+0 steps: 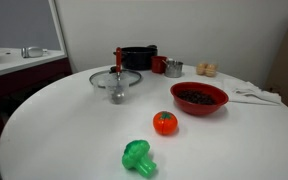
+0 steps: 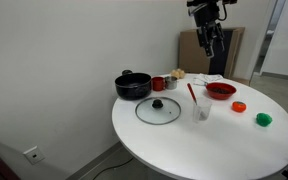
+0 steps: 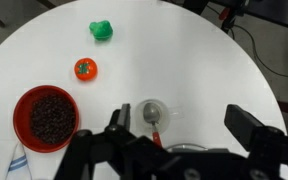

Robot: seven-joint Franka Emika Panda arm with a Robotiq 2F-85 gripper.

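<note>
My gripper is open above the table, nothing between its fingers; in exterior view 2 it (image 2: 213,48) hangs high over the far side. Below it stands a clear cup (image 1: 117,92) holding a red-handled spoon (image 3: 156,137). A red bowl (image 3: 21,122) with dark beans (image 3: 53,117) inside sits to the left in the wrist view. A red tomato (image 1: 165,123) and a green broccoli piece (image 1: 138,158) lie on the white table (image 1: 69,130). The gripper is out of frame in exterior view 1.
Behind the cup lies a glass lid (image 2: 158,111) with a dark knob. A black pot (image 2: 134,85), a red cup (image 2: 158,83), a metal cup (image 1: 174,68) and tan round items (image 1: 207,70) line the back. A white cloth (image 1: 249,92) rests beside the bowl. The table's front left is clear.
</note>
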